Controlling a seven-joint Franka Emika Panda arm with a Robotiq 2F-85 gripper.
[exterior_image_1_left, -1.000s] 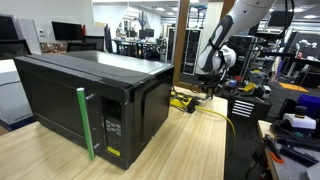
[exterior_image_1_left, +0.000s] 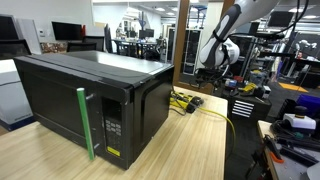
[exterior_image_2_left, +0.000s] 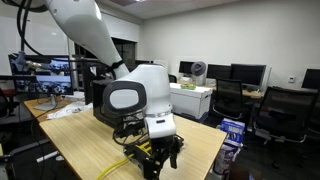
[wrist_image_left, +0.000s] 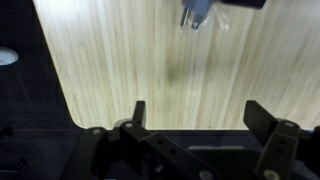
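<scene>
My gripper stands open, its two fingers spread wide at the bottom of the wrist view with nothing between them. Below it is the pale wood tabletop (wrist_image_left: 100, 70). Near the top of that view lies a small grey-blue object with prongs, perhaps a plug (wrist_image_left: 197, 10); a dark thing beside it is cut off by the frame. In exterior view 1 the gripper (exterior_image_1_left: 206, 76) hangs above the table's far right end. A black microwave (exterior_image_1_left: 60, 100) with a green strip (exterior_image_1_left: 86, 125) on its front fills the left side.
A yellow cable (exterior_image_1_left: 222, 116) runs from dark items (exterior_image_1_left: 186, 99) by the microwave over the table's right edge. The near table surface (exterior_image_1_left: 185, 150) is clear. Chairs (exterior_image_2_left: 285, 115) and desks stand beyond the table.
The arm has risen from lower over the far end of the table. The microwave and the cable look unmoved.
</scene>
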